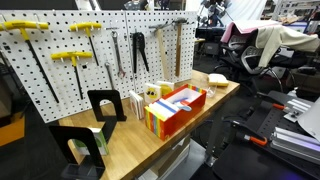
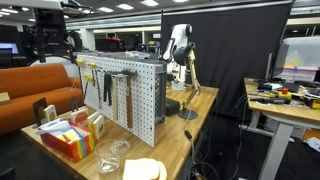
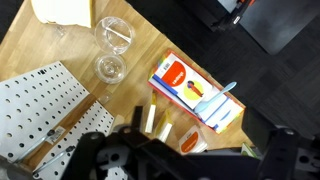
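Observation:
A box with striped red, yellow and blue sides (image 1: pixel 175 112) stands on the wooden table; in the wrist view it lies below my gripper. Inside are flat printed packets (image 3: pixel 184 84) and a light blue spoon (image 3: pixel 217 97). The gripper's dark fingers (image 3: pixel 128 150) stand wide apart at the lower edge of the wrist view, open, with nothing held between them. In exterior view 2 the arm hangs at the upper left, above the box (image 2: pixel 72 146), with clear space between.
Two clear glasses (image 3: pixel 112 68) stand beside the box, near a pale yellow item (image 3: pixel 62 10). A white pegboard (image 1: pixel 60 80) with hanging tools runs along the table's back. Black bookends (image 1: pixel 103 103) and small upright boxes (image 1: pixel 137 104) stand left of the striped box.

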